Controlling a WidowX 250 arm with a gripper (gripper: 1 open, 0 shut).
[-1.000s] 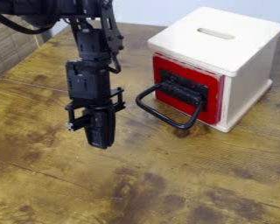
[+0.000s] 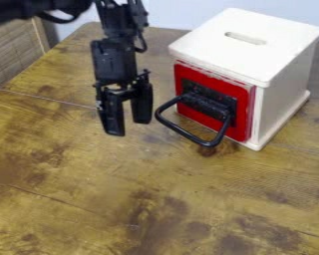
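My gripper (image 2: 128, 116) hangs over the wooden table at the upper left of centre, open, with nothing between its two dark fingers. Right of it stands a white box (image 2: 258, 42) with a slot in its top and a red front panel (image 2: 237, 132). A black loop handle (image 2: 178, 129) sticks out from a dark centre section of that panel, a little to the right of my fingers and apart from them.
The wooden table (image 2: 136, 209) is bare across the front and left. A thin line or cable runs across it at the left. A wooden slatted surface (image 2: 9, 65) shows at the upper left edge.
My gripper has risen and moved back, away from the front of the table, and its fingers now stand apart. The box and handle look unchanged.
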